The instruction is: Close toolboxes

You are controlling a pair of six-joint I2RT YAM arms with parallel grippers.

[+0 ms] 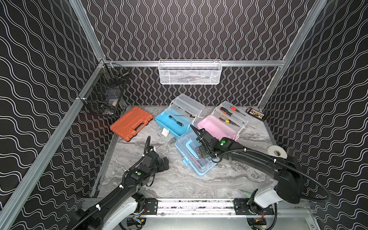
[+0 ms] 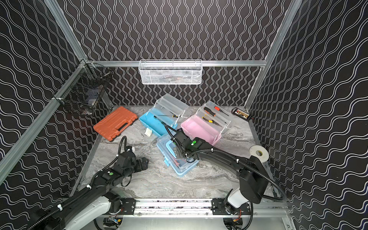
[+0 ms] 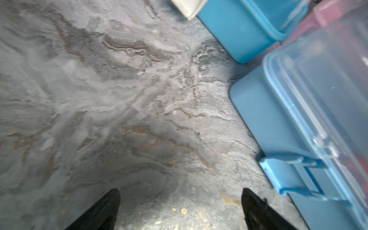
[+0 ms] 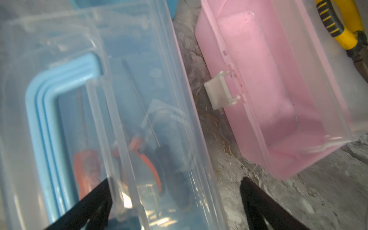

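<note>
A light-blue toolbox (image 1: 193, 166) with its clear lid down stands mid-table; tools show through it. Its front latch (image 3: 302, 176) sticks outward in the left wrist view. Behind it, the bright-blue toolbox (image 1: 163, 120) and the pink toolbox (image 1: 214, 126) both have their clear lids swung back. A white latch (image 4: 220, 91) hangs off the pink one's front. My right gripper is open over the light-blue box's lid near the handle (image 4: 42, 115); I cannot tell whether it touches. My left gripper is open above bare table, left of that box.
An orange case (image 1: 131, 122) lies shut at the back left. A roll of tape (image 1: 276, 151) and a small bit set (image 1: 256, 113) are on the right. Pliers (image 1: 229, 121) and screwdrivers lie in the pink box's lid. The table's front left is clear.
</note>
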